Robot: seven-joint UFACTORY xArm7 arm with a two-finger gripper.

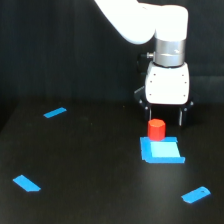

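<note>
A small red block (156, 129) with a round or many-sided outline stands at the back edge of a pale square (164, 150) bordered with blue tape. My gripper (165, 120) points down just behind and above the block, reaching slightly further to the right. Its dark fingers are set wide apart, so it is open, and nothing shows held between them. The block appears nearer the left finger (148, 113). How far the fingertips are from it in depth is hard to judge.
Blue tape strips lie on the dark table at the back left (55, 113), front left (26, 184) and front right (196, 195). Bare table fills the middle and left. A dark curtain (60, 50) hangs behind.
</note>
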